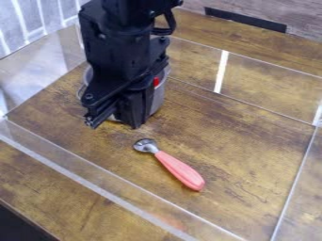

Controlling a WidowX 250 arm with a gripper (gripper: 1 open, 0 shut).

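Observation:
My black gripper (120,111) hangs over the upper left of the wooden table, in front of a metal pot (93,85) that it largely hides. Something small and red (156,83) shows behind the arm at the pot. A spoon with a pink handle (179,168) lies on the table below and right of the gripper, apart from it. The fingertips are dark and overlap, so whether they are open or shut is hard to make out.
The wooden table (251,132) is clear to the right, with the light edges of clear panels on it. Clear panels run along the left and front edges. A grey wall stands at the back right.

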